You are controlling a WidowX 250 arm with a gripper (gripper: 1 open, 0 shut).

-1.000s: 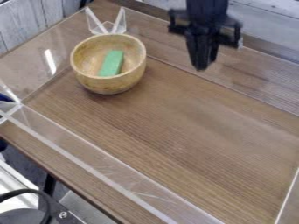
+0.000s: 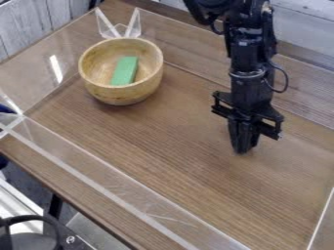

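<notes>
My black arm comes down from the top centre, and its gripper (image 2: 243, 143) is low over the bare wooden table, right of centre. The fingertips are dark and close together; nothing shows between them. A light wooden bowl (image 2: 144, 90) at the upper left holds a green block (image 2: 124, 70). A clear shape with two pointed tips (image 2: 117, 29) stands behind the bowl.
The middle and front of the table (image 2: 156, 176) are clear. A dark cabled object (image 2: 26, 239) is at the lower left corner, beside the table's edge. A pale wall (image 2: 300, 24) borders the back right.
The arm has come down and toward the front from the back of the table, its gripper now much lower in view. The bowl and block are unchanged.
</notes>
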